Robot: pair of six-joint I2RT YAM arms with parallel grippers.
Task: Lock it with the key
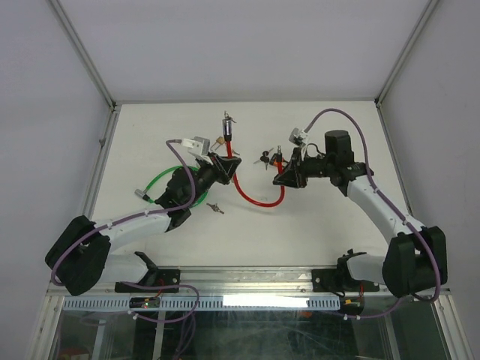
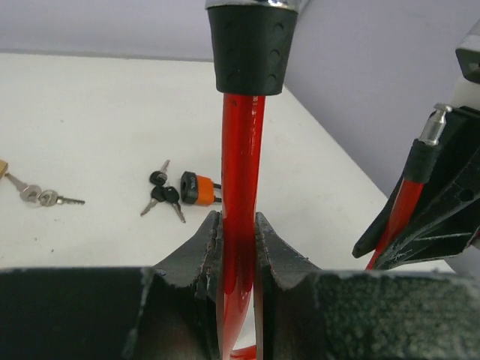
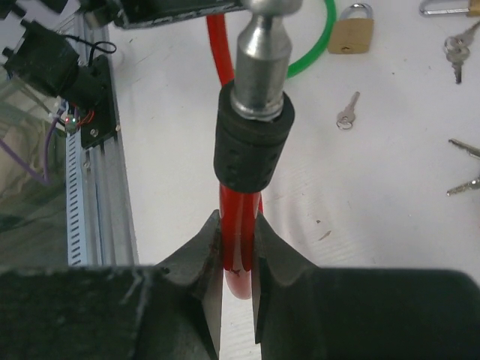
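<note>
A red cable lock (image 1: 259, 202) hangs between my two grippers in a downward loop. My left gripper is shut on the cable just below the black collar (image 2: 251, 49) of its lock cylinder (image 1: 227, 129). The cylinder points up, and a key (image 1: 229, 117) shows at its top. At the other end, my right gripper is shut on the red cable beneath a black sleeve with a metal pin (image 3: 261, 64). This pin end also stands roughly upright. A gap separates pin and cylinder in the top view.
A green cable lock (image 1: 161, 176) lies behind the left arm. On the table are an orange padlock (image 2: 197, 188), black-headed keys (image 2: 163, 192), a brass padlock (image 3: 351, 36) and a small key (image 1: 215, 208). The front middle of the table is clear.
</note>
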